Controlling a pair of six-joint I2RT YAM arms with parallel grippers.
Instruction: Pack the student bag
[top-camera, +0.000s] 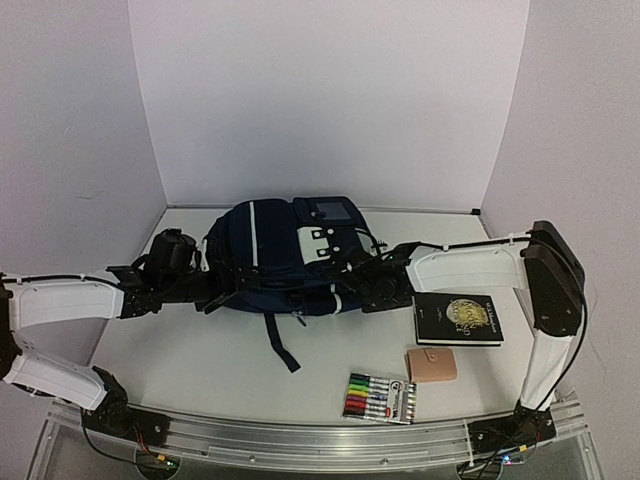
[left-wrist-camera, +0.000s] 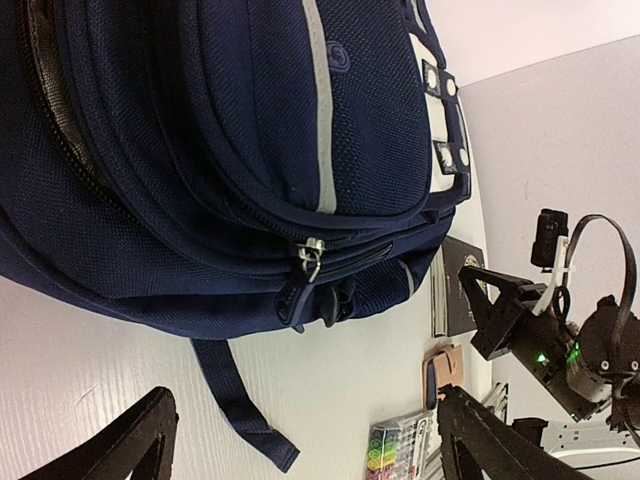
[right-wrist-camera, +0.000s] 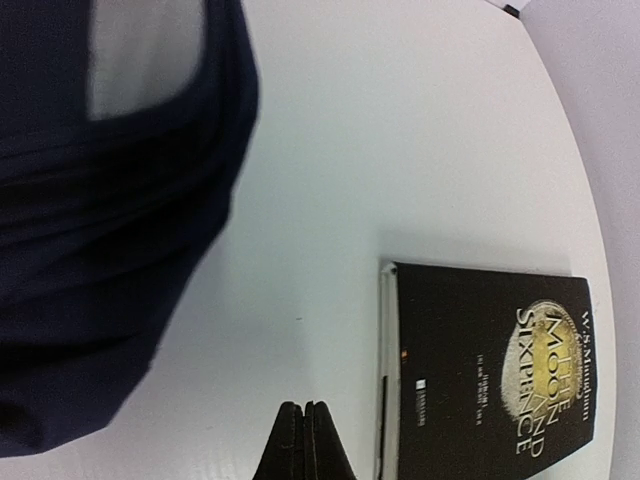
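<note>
A dark blue backpack (top-camera: 275, 225) lies on the table. Its front, with a zipper and grey stripe, fills much of the left wrist view. At the bag's near left side is my left gripper, its fingers wide apart and nothing between them. My right gripper is shut with nothing visible between its tips, over by the bag's right end. To the right lies a black book (right-wrist-camera: 480, 380), flat and apart from the fingers. A pinkish-tan wallet (top-camera: 431, 365) and a clear pack of coloured markers (top-camera: 380, 399) rest nearer the front.
A loose bag strap (top-camera: 281, 343) trails onto the table. Walls close off the back and both sides, and a metal rail (top-camera: 320, 434) runs along the front. Bare table shows at front left and behind the book.
</note>
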